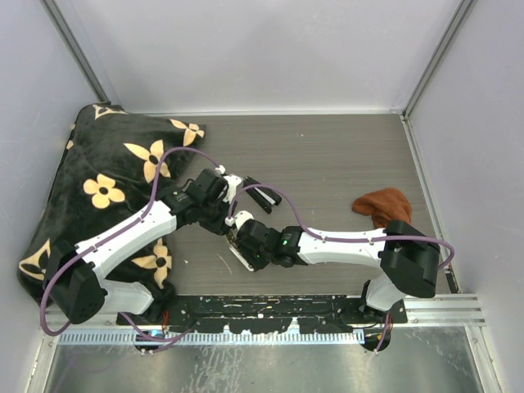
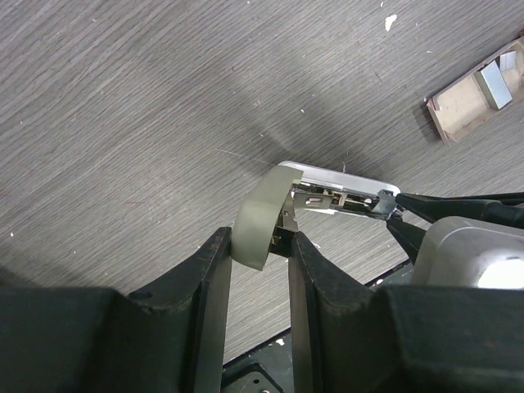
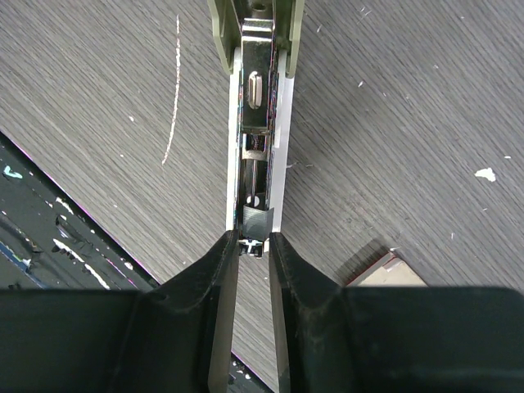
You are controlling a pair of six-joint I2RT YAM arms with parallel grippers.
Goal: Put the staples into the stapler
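Note:
The green-handled stapler is spread open in the left wrist view, its green handle caught between the fingers of my left gripper. Its metal magazine runs down the middle of the right wrist view over a pale base. A short grey staple strip sits at the magazine's front end, slightly askew. My right gripper is shut on the strip's end; the pads hide part of it. From above, the arms cover most of the stapler, and only its pale base shows.
An open box with more staple strips lies beyond the right gripper. A black stapler-like object rests behind the arms. Brown cloth lies at the right, a flowered blanket at the left. The table's back is otherwise clear.

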